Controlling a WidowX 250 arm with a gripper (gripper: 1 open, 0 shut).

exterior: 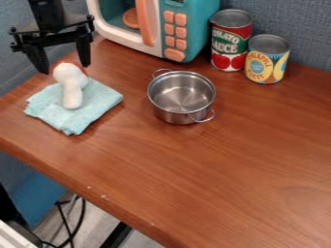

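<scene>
My black gripper [62, 56] hangs at the top left with its two fingers spread apart and nothing between them. Below it, a white mushroom-like object [72, 82] with a rounded head stands on a folded light-blue cloth [97, 105] at the left edge of the wooden table.
A steel pot [181, 97] sits mid-table. A tomato can [230, 41] and a yellow-labelled can [266, 60] stand at the back right, beside a toy teal microwave [184, 29]. The front and right of the table are clear.
</scene>
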